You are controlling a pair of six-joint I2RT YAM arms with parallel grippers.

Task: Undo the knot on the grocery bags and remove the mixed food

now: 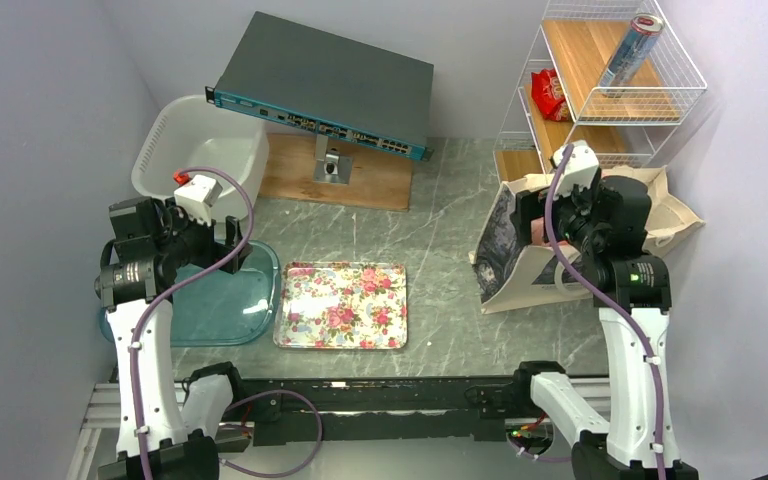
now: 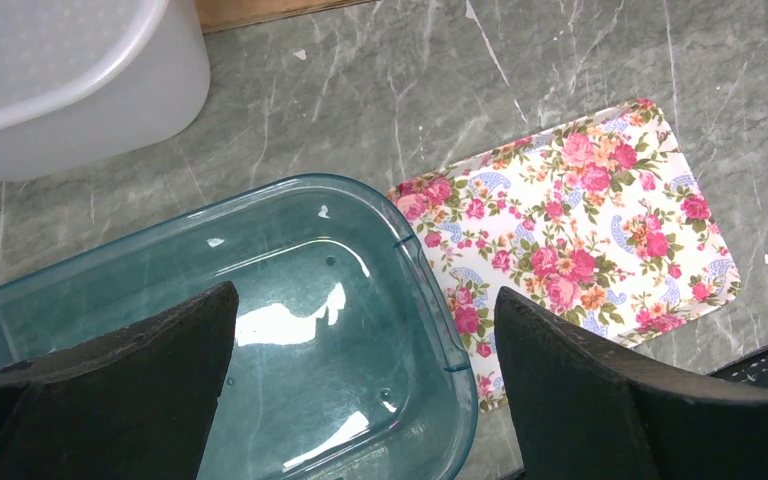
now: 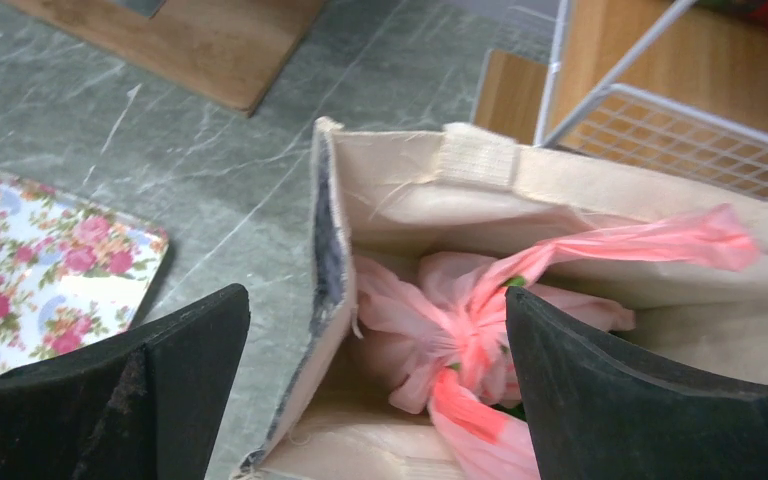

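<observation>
A cream canvas bag stands open at the right of the counter. Inside it, in the right wrist view, lies a pink plastic grocery bag tied in a knot, its handles spread upward and down, with some green showing through. My right gripper is open above the canvas bag, its fingers framing the pink bag from above, nothing held. My left gripper hangs open over the teal tray at the left, with nothing between its fingers.
A floral tray lies mid-counter. A white bin and a dark device on a stand are at the back. A wire rack with a can and red packet stands behind the canvas bag.
</observation>
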